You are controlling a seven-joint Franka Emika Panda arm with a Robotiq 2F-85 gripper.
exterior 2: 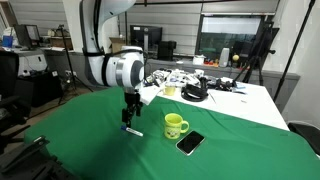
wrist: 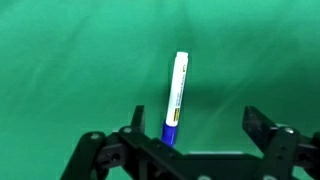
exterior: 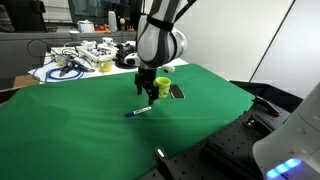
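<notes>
A white marker with a blue cap (wrist: 177, 95) lies on the green tabletop, apart from everything else. In the wrist view it sits between and ahead of my open gripper, whose fingers are spread wide with nothing held. From the first exterior view, the gripper (exterior: 145, 95) hangs above the table, just behind the marker (exterior: 138, 112). The second exterior view shows the gripper (exterior 2: 134, 105) low over the marker (exterior 2: 132, 130).
A yellow-green mug (exterior 2: 173, 127) stands close beside the gripper, with a dark phone (exterior 2: 190, 143) flat next to it. Cables and a headset (exterior 2: 195, 91) clutter the back of the table. The left part of the green surface (exterior: 60, 130) is clear.
</notes>
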